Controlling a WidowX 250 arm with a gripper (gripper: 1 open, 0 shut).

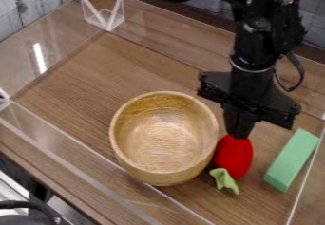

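Note:
The black gripper (238,120) hangs pointing down over the right half of the table, just above a red object (233,157) with a light green top, which looks like a toy strawberry or pepper. Its fingers are small and dark in this view, so whether they are apart is unclear. A wooden bowl (162,134) sits to the left of the red object. A mint green block (292,159) lies to the right.
The wooden table (89,86) is clear at the left and upper middle. A small clear plastic item (105,12) stands at the back left, near the table's edge.

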